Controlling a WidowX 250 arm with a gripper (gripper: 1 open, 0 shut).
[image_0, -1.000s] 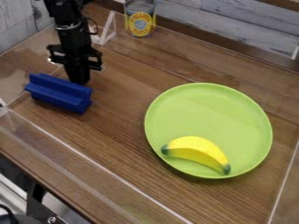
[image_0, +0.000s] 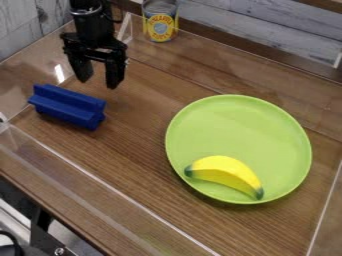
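Note:
My black gripper (image_0: 96, 66) hangs open at the upper left of the camera view, low over the wooden table, with nothing visible between its fingers. Below it to the left lies a long dark blue block (image_0: 67, 106). A large green plate (image_0: 241, 130) covers the right part of the table, and a yellow toy banana (image_0: 223, 173) lies in its lower part.
A metal tin can with a yellow label (image_0: 160, 25) stands at the back, right of my gripper, near the table's raised wooden back edge. The middle and lower left of the wooden table (image_0: 147, 200) are clear.
My gripper dipped and rose over the last second, shifting slightly, and is now a little above the blue block's back side. The block, plate and banana have not moved.

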